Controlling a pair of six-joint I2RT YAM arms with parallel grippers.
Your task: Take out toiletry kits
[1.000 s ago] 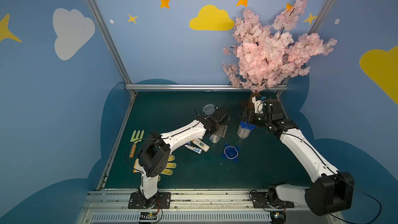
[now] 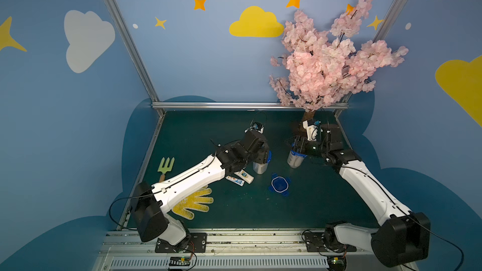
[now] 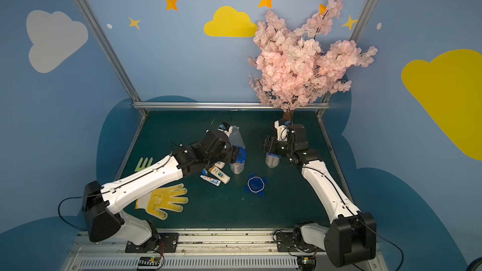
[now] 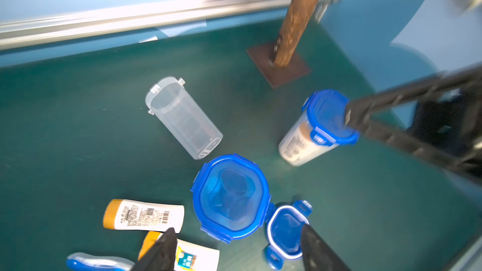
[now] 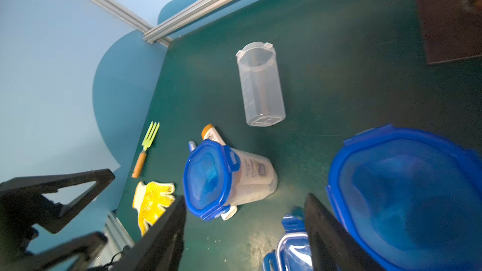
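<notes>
My left gripper is open, its fingers wide apart. Just ahead of it stands an upright container with a blue lid (image 4: 232, 196). A second blue-lidded container (image 4: 312, 130), with something pale inside, stands to the right. Beside that one my right gripper is open, nothing between its fingers. An empty clear container (image 4: 184, 120) lies unlidded on its side behind, and a loose blue lid (image 2: 279, 184) lies in front. White tubes with orange caps (image 4: 149, 214) and a toothpaste tube (image 2: 235, 180) rest on the table, near a blue-and-white toothbrush (image 4: 98, 262).
A blossom tree (image 2: 321, 65) on a brown base (image 4: 279, 65) occupies the back right. At the left lie a yellow glove (image 3: 163, 200) and a green fork (image 2: 166, 165). Bare table (image 2: 321, 200) extends across the front right.
The left arm has swung left and its gripper has risen and shifted left and toward the front, uncovering the blue lid of the middle container. My right gripper has shifted slightly; the containers look unmoved.
</notes>
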